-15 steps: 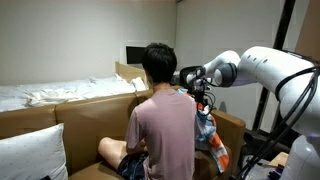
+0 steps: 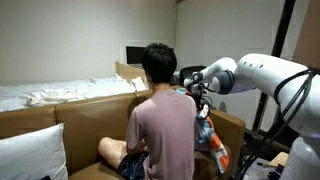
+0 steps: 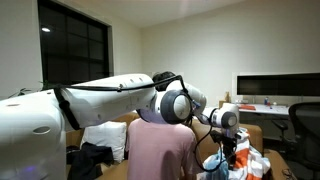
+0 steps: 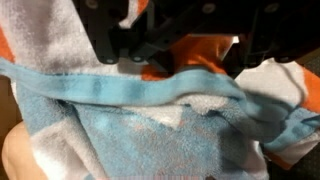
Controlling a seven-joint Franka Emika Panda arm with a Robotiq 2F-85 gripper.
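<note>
A towel with light blue, white and orange areas (image 4: 150, 135) fills most of the wrist view, and a blue band crosses it. In exterior view 2 the same towel (image 3: 250, 160) is draped over the sofa's end. My gripper is down against the cloth, its dark fingers (image 4: 122, 42) apart, with orange fabric bunched in the gap. Whether the cloth is pinched does not show. From exterior view 1, the gripper (image 2: 203, 101) is small and dark above the towel (image 2: 210, 137).
A person in a pink shirt (image 2: 165, 130) sits on the brown sofa (image 2: 85, 135), close beside my arm. A white pillow (image 2: 35, 155) lies at the left. Behind stands a desk with a monitor (image 3: 272, 88), near a dark chair (image 3: 305, 120).
My forearm has shifted slightly near the sofa's end, while the gripper stays over the towel. The person and towel look much the same.
</note>
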